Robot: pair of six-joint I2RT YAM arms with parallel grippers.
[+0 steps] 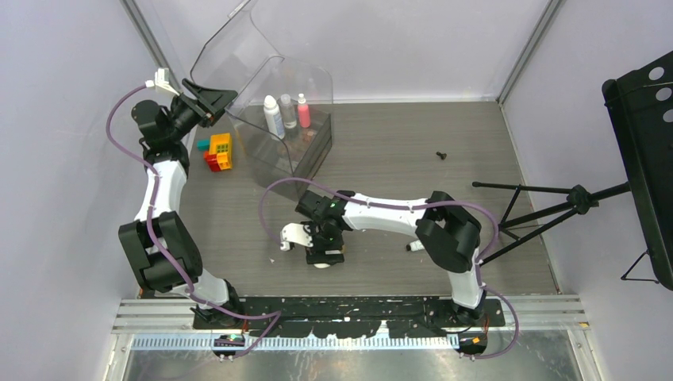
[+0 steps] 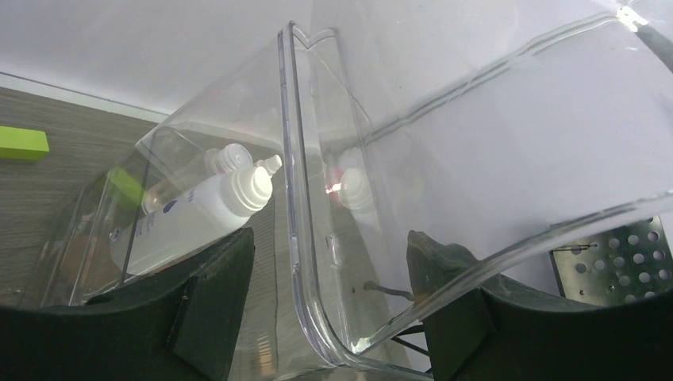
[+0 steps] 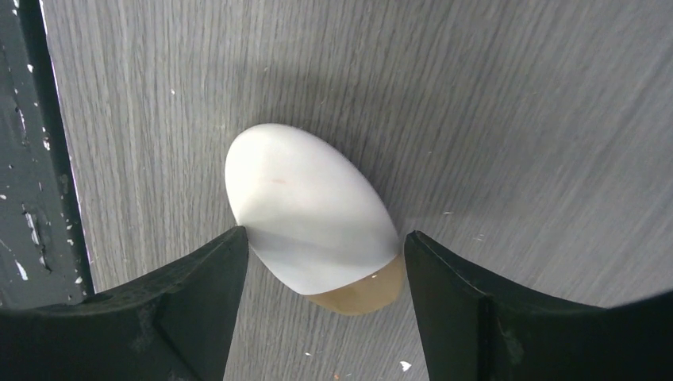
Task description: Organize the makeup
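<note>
The clear organizer (image 1: 309, 159) holds a white bottle (image 1: 274, 117), a clear bottle (image 1: 288, 111) and a pink bottle (image 1: 304, 113); its lid stands raised. My left gripper (image 1: 218, 103) is at the lid's upper left, part open, the clear rim (image 2: 295, 238) between its fingers; contact is unclear. My right gripper is low over the wood table, part open around a white oval piece (image 3: 305, 206) with a tan part beneath; whether the fingers touch it I cannot tell.
Colourful blocks (image 1: 221, 151) lie left of the organizer. A small white tube (image 1: 415, 245) lies in front of the right arm. A black stand (image 1: 579, 198) occupies the right side; the table's back right is fairly clear.
</note>
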